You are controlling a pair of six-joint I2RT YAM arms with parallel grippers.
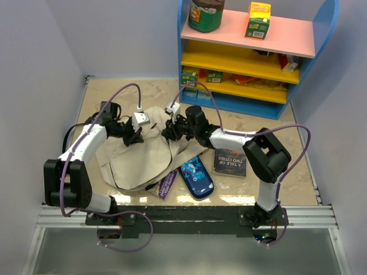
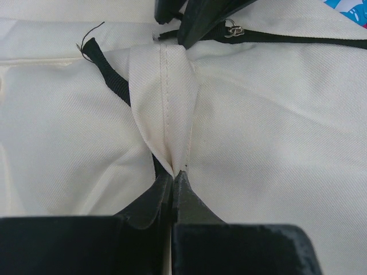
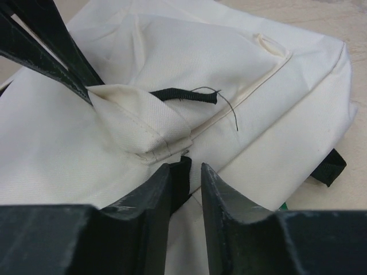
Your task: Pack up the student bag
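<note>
The cream bag (image 1: pixel 135 166) lies flat on the table in front of the left arm. My left gripper (image 1: pixel 136 139) is shut, with a raised fold of bag fabric (image 2: pixel 163 103) pinched at its fingertips. A dark zipper (image 2: pixel 287 38) with a small metal pull (image 2: pixel 234 30) runs across the cloth. My right gripper is partly open at the bag's surface, and a black zipper end (image 3: pixel 181 180) shows between its fingers. A blue pencil case (image 1: pixel 196 177), a purple book (image 1: pixel 162 185) and a dark book (image 1: pixel 230 163) lie to the bag's right.
At the back right stands a blue shelf unit with a yellow shelf (image 1: pixel 241 60), holding several boxes. A green-and-brown container (image 1: pixel 205 16) and a yellow-green box (image 1: pixel 258 20) sit on its pink top. Bare table (image 1: pixel 272 172) shows at the right.
</note>
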